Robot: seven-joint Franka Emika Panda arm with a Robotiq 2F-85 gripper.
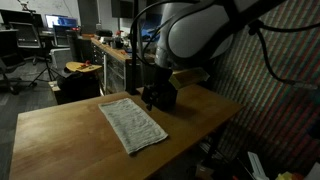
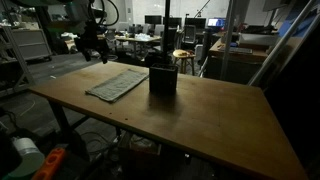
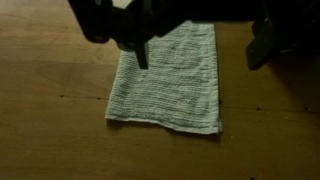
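Note:
A light grey, ribbed cloth point(image 1: 133, 123) lies spread flat on the wooden table point(image 1: 60, 140). It appears on the left part of the table in exterior view 2, as a pale towel point(image 2: 118, 84). My gripper is open, its dark fingers point(image 3: 262, 46) wide apart at the top of the wrist view. Below it the towel point(image 3: 168, 88) shows, with a bare gap of air between fingers and fabric. In exterior view 1 the black gripper hangs above the table, near the cloth's right side. Part of the cloth is hidden behind the gripper in the wrist view.
A black box point(image 2: 164, 80) stands on the table in exterior view 2, with a pole behind it. The table's right half there is bare. Stools, desks and monitors fill the room behind. Loose cables hang around the arm point(image 1: 195, 35).

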